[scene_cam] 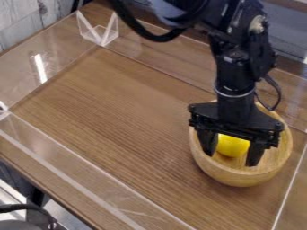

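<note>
My black gripper (232, 135) is lowered into a round tan bowl (246, 172) at the right of the view, its fingers open on either side of a yellow round object (231, 144). The fingers hide part of the yellow object; whether they touch it cannot be told.
The wooden table (102, 117) is clear across the middle and left. A clear plastic item (99, 27) stands at the back left. A black cable or dark object (27, 212) lies at the lower left edge.
</note>
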